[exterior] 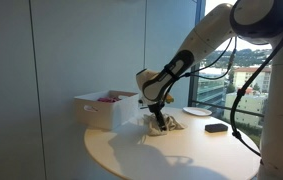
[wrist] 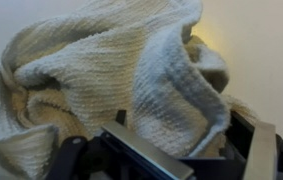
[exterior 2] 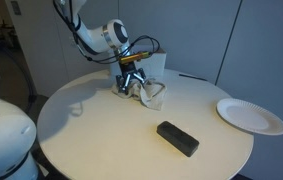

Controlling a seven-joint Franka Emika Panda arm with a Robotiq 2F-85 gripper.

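A crumpled beige cloth (wrist: 111, 75) lies on the round white table (exterior 2: 111, 150) and fills much of the wrist view. Directly over it, my gripper points downward, its fingertips low at the cloth. The fingers stand open, with a fold of the cloth showing in the gap. In exterior view 1 the cloth (exterior: 167, 124) spreads out below and beside the gripper (exterior: 161, 125). Exterior view 2 shows more of the cloth (exterior 2: 153, 97) to the right of the gripper. Whether the fingers touch the cloth is hard to tell.
A white box (exterior: 99, 116) with reddish contents stands by the wall. A black block (exterior 2: 178, 138) and a white plate (exterior 2: 251, 116) rest on the table, clear of the cloth. A dark thin item (exterior 2: 192, 76) lies near the back. The table's front is bare.
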